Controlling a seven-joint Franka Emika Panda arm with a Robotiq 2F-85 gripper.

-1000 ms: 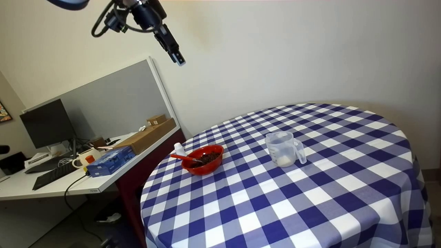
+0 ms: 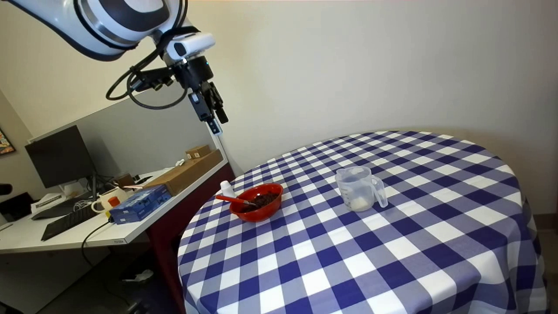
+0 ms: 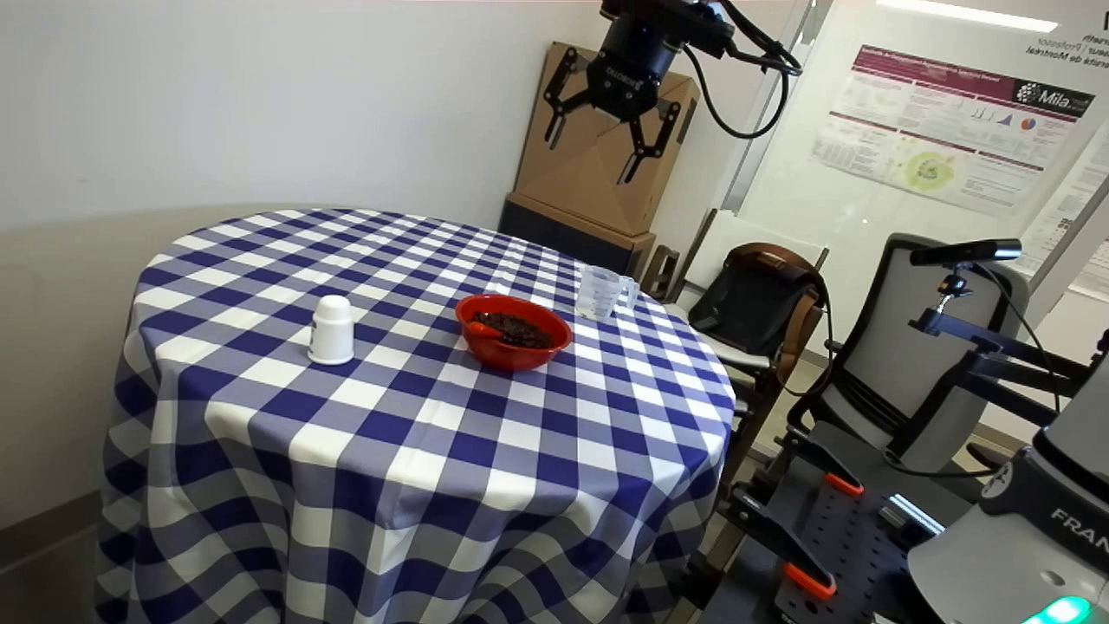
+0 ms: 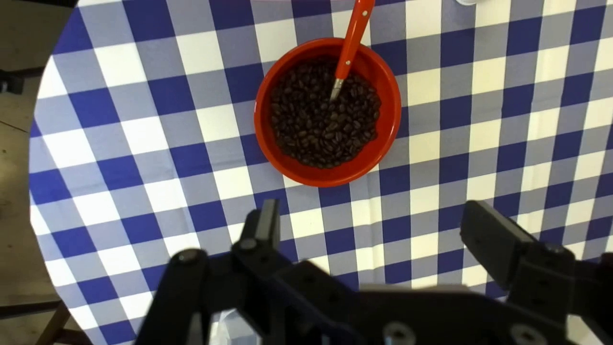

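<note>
A red bowl (image 4: 389, 135) full of dark coffee beans (image 4: 322, 129) stands on the table. A spoon with a red handle (image 4: 356, 34) rests in it, its metal end in the beans. The clear measuring cup (image 2: 358, 188) is upright on the cloth, apart from the bowl. On the bowl's other side stands a white bottle (image 3: 332, 331). High over the table, well clear of everything on it, my gripper (image 3: 590, 156) is open with its fingers wide apart and empty. In the wrist view the bowl lies beyond the fingertips.
A blue-and-white checked cloth (image 2: 314, 282) covers the round table, with wide bare areas around the objects. A desk (image 2: 125, 233) adjoins on one side. Cardboard boxes (image 3: 593, 135) and a chair (image 3: 894, 343) stand beyond the table.
My gripper has come down and slightly left in exterior view 1, and the arm has turned a little. The bowl, spoon, cup and bottle are where they were.
</note>
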